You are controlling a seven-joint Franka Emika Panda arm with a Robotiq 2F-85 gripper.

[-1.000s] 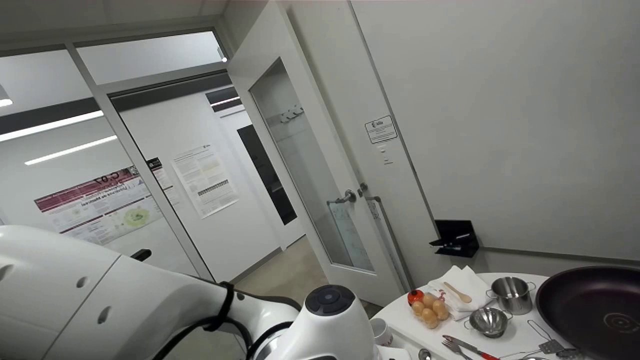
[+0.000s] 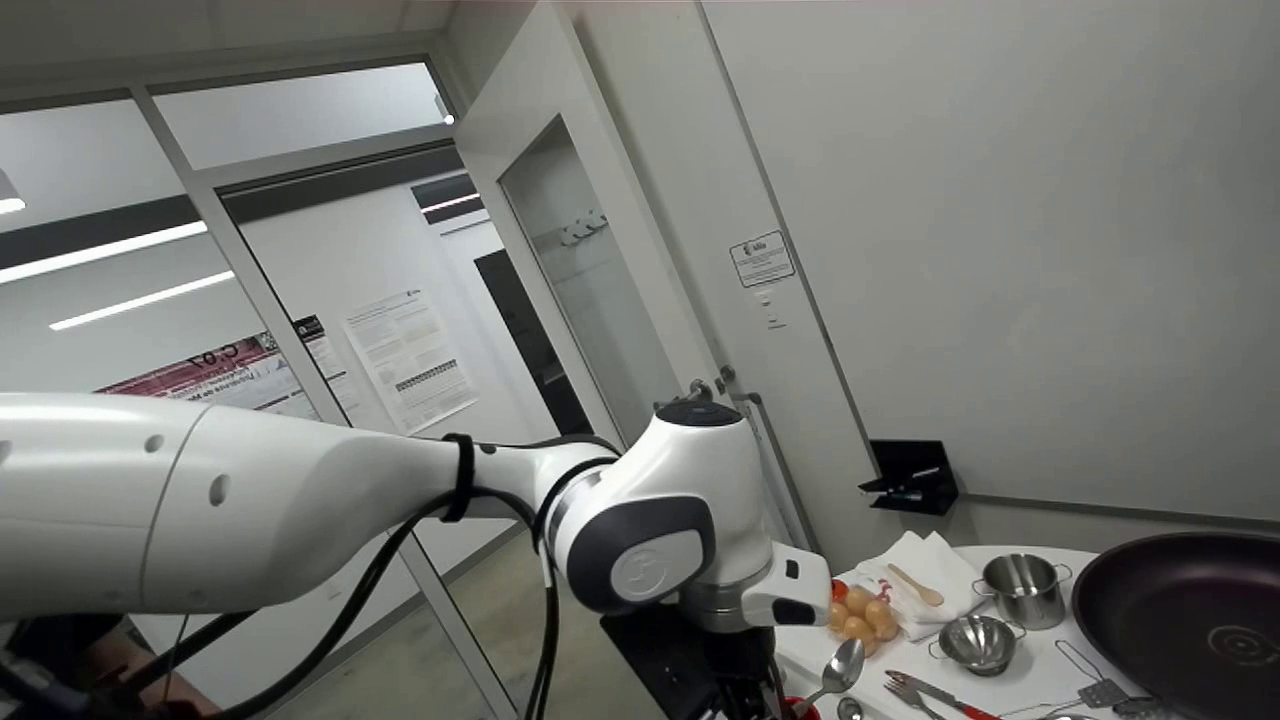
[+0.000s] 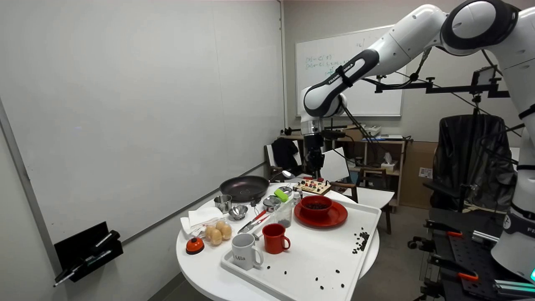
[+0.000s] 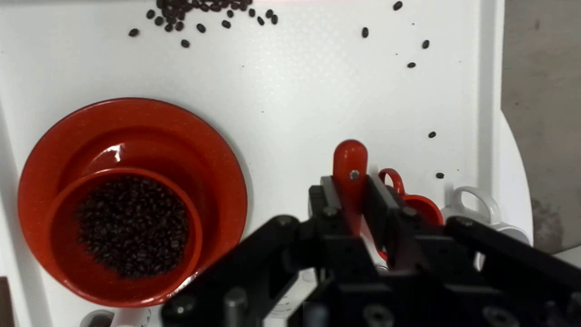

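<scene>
My gripper is shut on the red handle (image 4: 350, 159) of a spoon, whose end pokes out between the fingers in the wrist view. The spoon's metal bowl (image 2: 843, 666) shows beside the gripper in exterior view 1 and appears bare. Exterior view 2 has the spoon (image 3: 287, 174) raised above the table, left of the gripper. A red bowl (image 4: 197, 234) of dark beans (image 4: 133, 226) rests on a red plate (image 4: 136, 117). The red mug (image 3: 274, 238) and grey-white mug (image 3: 243, 251) stand on the white tray (image 3: 311, 251).
Loose beans (image 3: 360, 241) lie scattered on the tray. A black pan (image 3: 244, 188), a steel pot (image 2: 1026, 588), a small colander (image 2: 979, 644), a knife (image 2: 942, 694) and egg-like items (image 3: 218, 232) stand around it. The tray's middle is largely clear.
The arm has risen in exterior view 1, bringing the wrist and the spoon's bowl into sight. The wrist now covers the grey-white mug there.
</scene>
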